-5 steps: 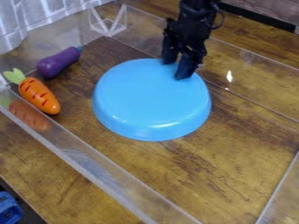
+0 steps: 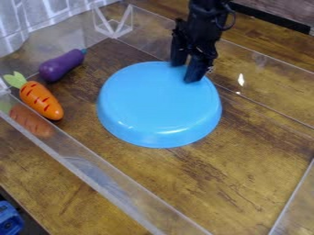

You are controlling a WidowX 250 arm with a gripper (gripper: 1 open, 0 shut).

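My black gripper [image 2: 194,64] reaches in from the top centre, its lower end at the back edge of a large upside-down-looking blue round dish or lid [image 2: 153,107], which lies on the wooden surface inside a clear-walled enclosure. The fingertips overlap the dish's rim; whether they are shut on it I cannot make out.
A purple eggplant toy [image 2: 61,65] and an orange carrot toy [image 2: 42,99] lie at the left. Clear walls [image 2: 86,174] border the area. A small blue object [image 2: 6,220] is at the lower left corner. Bare wood fills the right and bottom.
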